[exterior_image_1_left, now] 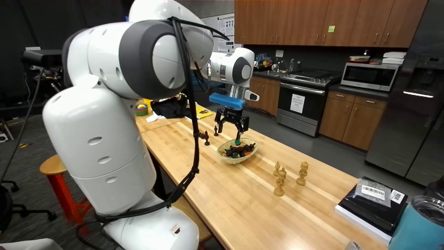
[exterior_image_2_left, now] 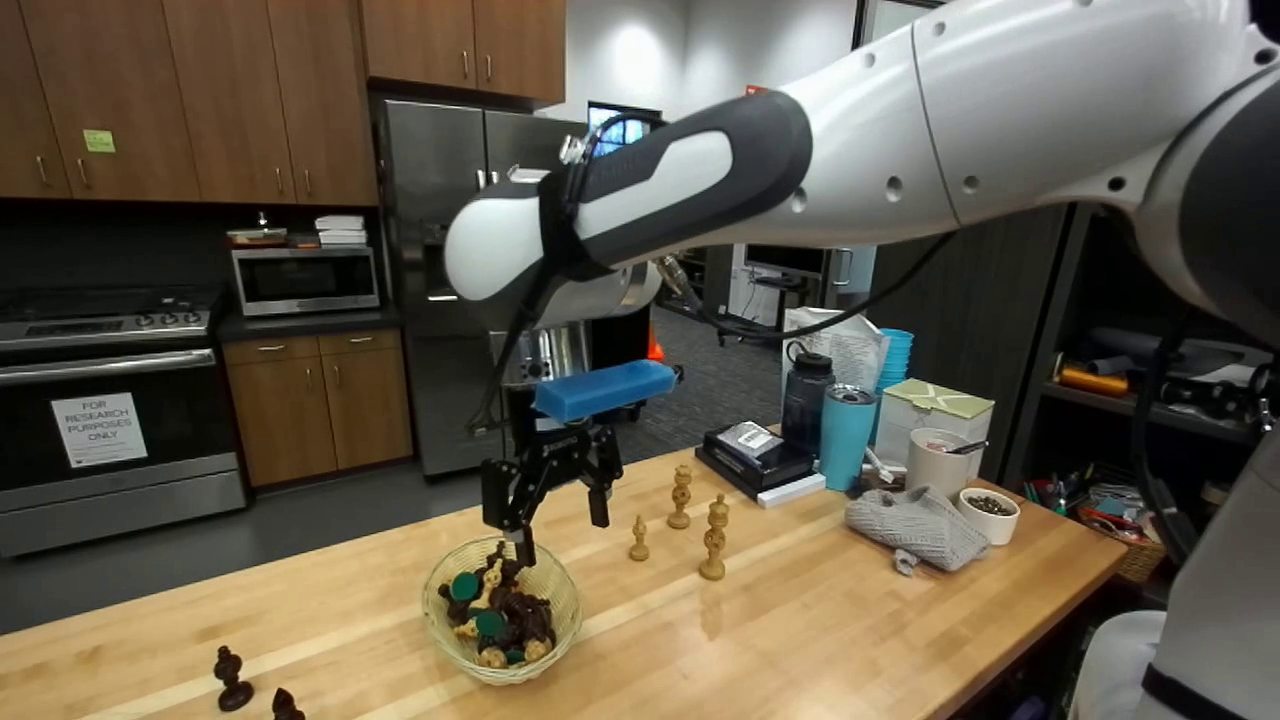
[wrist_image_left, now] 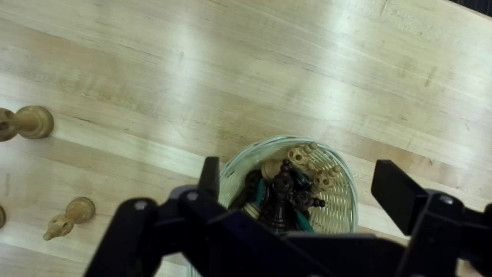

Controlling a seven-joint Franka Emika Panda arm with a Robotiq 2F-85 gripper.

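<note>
A pale wicker basket (exterior_image_1_left: 224,158) on the wooden table holds a jumble of dark and light chess pieces, some with green bases. My gripper hangs over this basket, its fingers (wrist_image_left: 395,196) spread wide with only air between them. Several light wooden pieces stand apart on the table, among them a tall one (exterior_image_2_left: 714,536), another tall one (exterior_image_2_left: 680,497) and a smaller one (exterior_image_2_left: 638,539). On the basket's other side are dark pieces, including an upright one (exterior_image_1_left: 206,138). My gripper body hides the basket's lower part in the wrist view.
A black box (exterior_image_2_left: 758,454), a blue tumbler (exterior_image_2_left: 847,438) and a grey cloth (exterior_image_2_left: 918,526) occupy one table end. Toward the opposite end lie a black cloth bundle (exterior_image_1_left: 171,107) and a yellow item (exterior_image_1_left: 202,112). Table between basket and light pieces is bare.
</note>
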